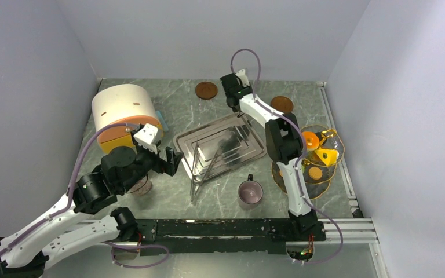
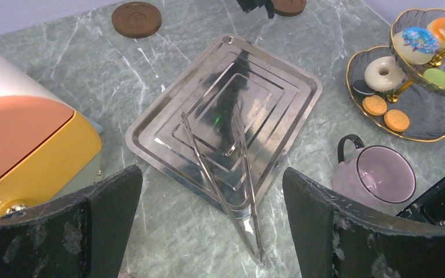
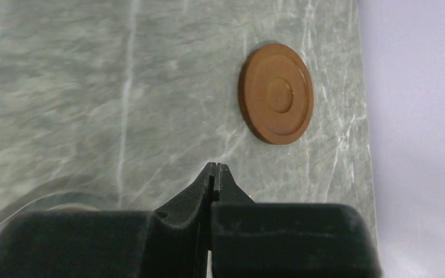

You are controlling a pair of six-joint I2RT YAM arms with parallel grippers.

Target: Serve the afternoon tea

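A steel tray (image 1: 214, 133) lies mid-table with metal tongs (image 2: 248, 191) across its front edge. My left gripper (image 1: 171, 162) hangs open over the table left of the tray, nothing between its fingers. My right gripper is shut, nothing showing between its fingers, high at the back near a brown coaster (image 3: 275, 92). A second coaster (image 1: 205, 90) lies at the back. A purple mug (image 2: 376, 174) stands at the front right. A tiered gold-rimmed stand (image 1: 336, 145) at the right holds donuts and biscuits.
A white, orange and yellow cabinet-like object (image 1: 121, 110) fills the back left. Walls rise behind and on both sides. Bare table lies around the coasters and in front of the tray.
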